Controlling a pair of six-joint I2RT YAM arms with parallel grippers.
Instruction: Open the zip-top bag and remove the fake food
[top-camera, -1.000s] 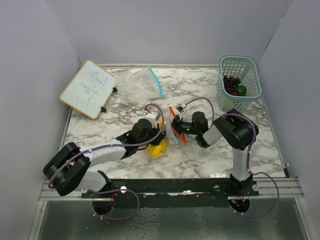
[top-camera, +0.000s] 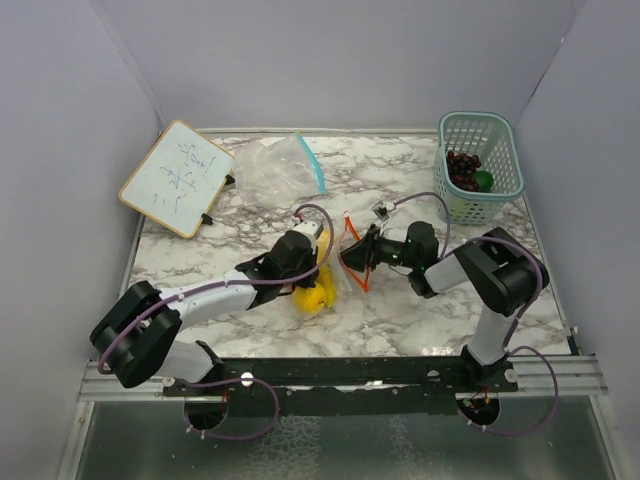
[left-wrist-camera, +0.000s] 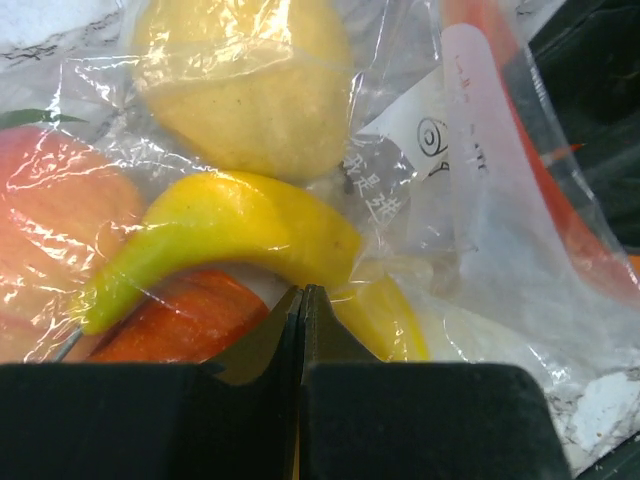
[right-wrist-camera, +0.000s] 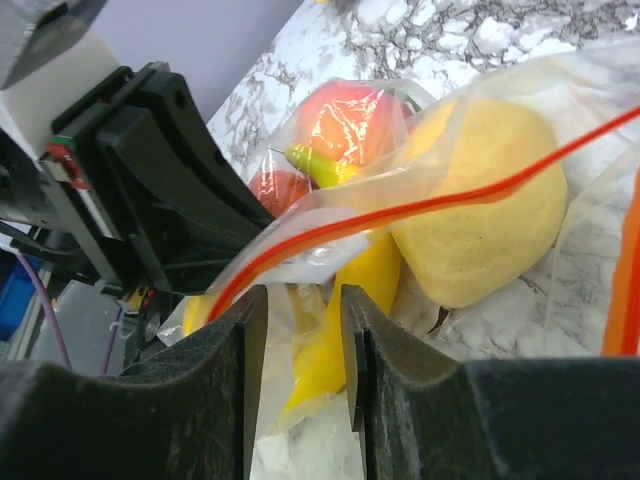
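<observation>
The clear bag holds fake food: a large yellow fruit (right-wrist-camera: 480, 230), a yellow banana (left-wrist-camera: 230, 225), a peach (left-wrist-camera: 55, 220) and a red piece (left-wrist-camera: 185, 325). My left gripper is shut over the bag, pressed close to the banana. My right gripper stands part open at the bag's orange zip edge (right-wrist-camera: 410, 210); whether bag plastic is between its fingers is unclear.
A basket (top-camera: 480, 210) with grapes and a green item is at the back right. A whiteboard (top-camera: 175, 180) and an empty bag (top-camera: 275, 165) lie at the back left.
Compared with a second ago, my right arm has shifted right, away from the left one. The left arm has shifted slightly, and the orange zip edge has moved a little.
</observation>
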